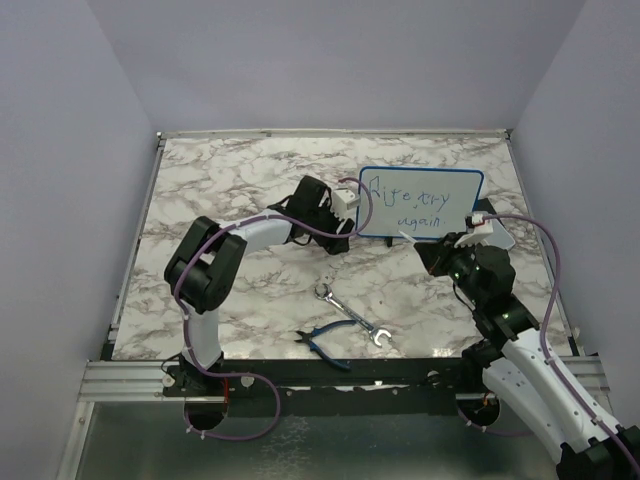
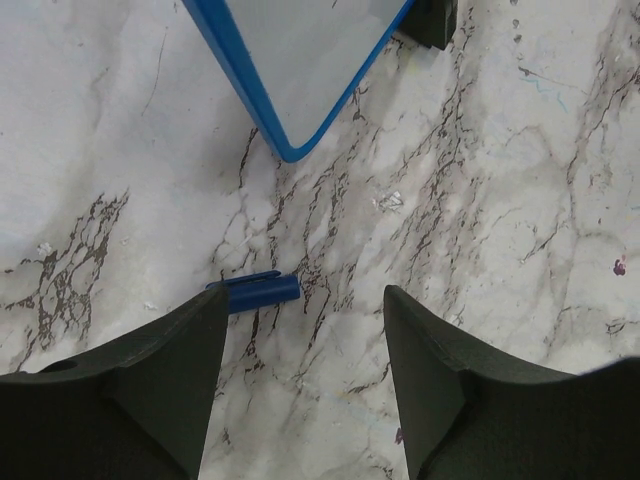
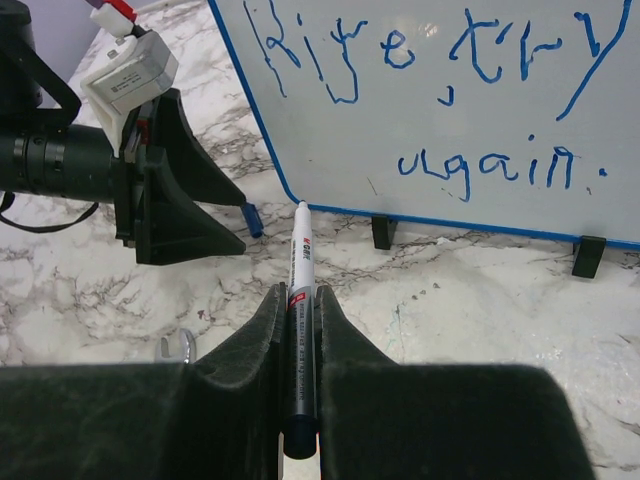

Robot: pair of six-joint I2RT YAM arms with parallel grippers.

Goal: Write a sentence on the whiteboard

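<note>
The blue-framed whiteboard (image 1: pixel 420 204) stands at the back right, carrying blue handwriting (image 3: pixel 485 165), two lines ending in "try" and "again". My right gripper is shut on a white marker (image 3: pixel 303 258) with a red band; its tip points at the board's lower left corner. A small blue pen cap (image 2: pixel 268 293) with a clip shows beside the left finger of my left gripper, whose fingers are apart. In the right wrist view, the cap (image 3: pixel 252 220) appears at those fingertips; whether they touch it, I cannot tell.
A wrench (image 1: pixel 352 314) and blue-handled pliers (image 1: pixel 322 340) lie on the marbled table in front of the board. Dark feet (image 3: pixel 588 257) support the board's lower edge. Open table lies between the tools and the board.
</note>
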